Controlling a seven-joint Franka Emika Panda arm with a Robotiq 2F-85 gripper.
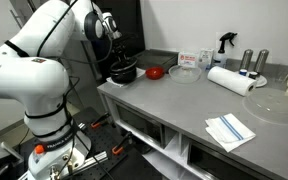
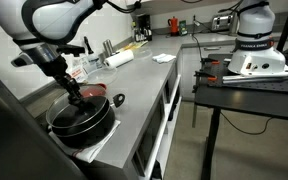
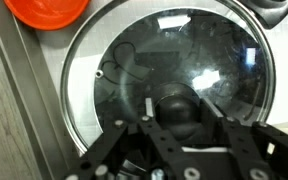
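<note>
A glass pan lid [image 3: 124, 75] with a metal rim fills much of the wrist view. Its dark round knob [image 3: 177, 108] sits between the fingers of my gripper, which is shut on it. In exterior view 2 the gripper [image 2: 79, 100] points down at the lid, above a black pot [image 2: 92, 132] at the near end of the counter. Exterior view 1 has the same pot [image 1: 124, 75] at the far left. Whether the lid touches the pot's rim all round is not clear.
Close beside the pot is a red bowl [image 1: 154, 73], then a clear bowl [image 1: 184, 74]. A paper towel roll [image 1: 230, 81], a clear round dish [image 1: 274, 105] and a folded cloth [image 1: 229, 130] lie farther along. The counter's middle [image 1: 174, 105] is bare.
</note>
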